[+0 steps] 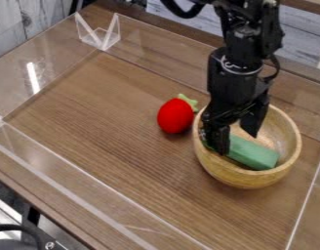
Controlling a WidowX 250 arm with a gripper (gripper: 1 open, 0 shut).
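Observation:
My black gripper (249,132) is lowered into the wooden bowl (241,174) on the right, its fingers open around or over a green block (254,154) lying in the bowl. The left finger partly hides the block. A red, rounded object (175,116) with a small green top lies just left of the bowl.
A clear acrylic V-shaped stand (95,32) stands at the back left. A black cable or arm part shows at the lower left corner. The wooden table (98,146) is clear across the left and middle.

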